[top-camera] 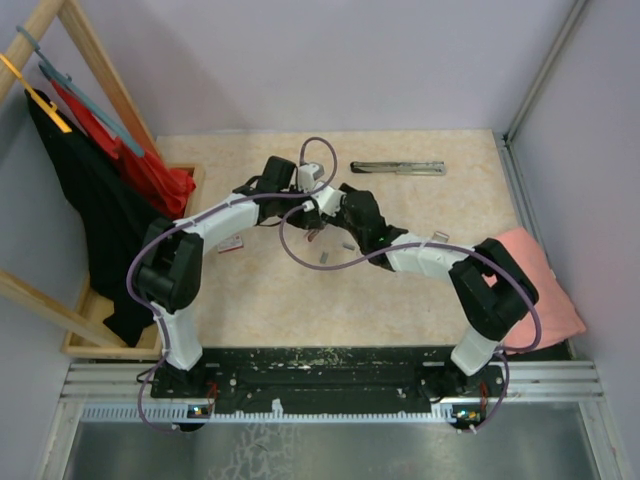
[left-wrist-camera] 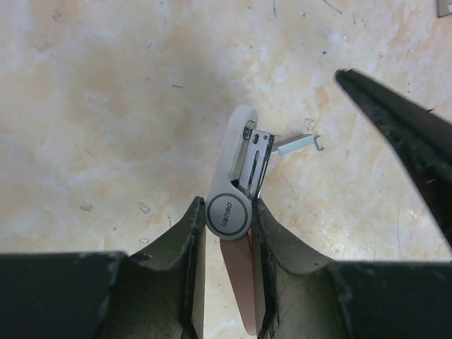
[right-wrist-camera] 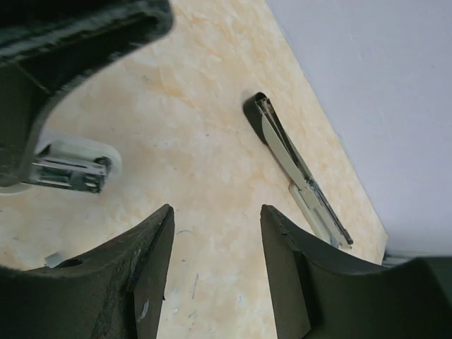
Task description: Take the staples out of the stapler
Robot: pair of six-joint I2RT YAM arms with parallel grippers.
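Note:
Clamped upright between my left fingers, the white stapler (left-wrist-camera: 232,159) with a pinkish-brown handle (left-wrist-camera: 240,282) has its metal channel (left-wrist-camera: 254,166) exposed at the top. My left gripper is shut on its body. Beside it a dark finger of the right arm (left-wrist-camera: 402,116) reaches in from the right, apart from the stapler. My right gripper stands open with nothing between its fingers. A small grey metal piece with a hooked end (left-wrist-camera: 294,145) shows just right of the stapler; whether it joins the stapler cannot be told.
A long hinged dark-and-grey tool (top-camera: 398,168) lies at the back right. Small grey pieces (top-camera: 323,257) lie on the table in front of the grippers, and a little red-and-white box (top-camera: 230,244) sits to the left. The front of the table is otherwise clear.

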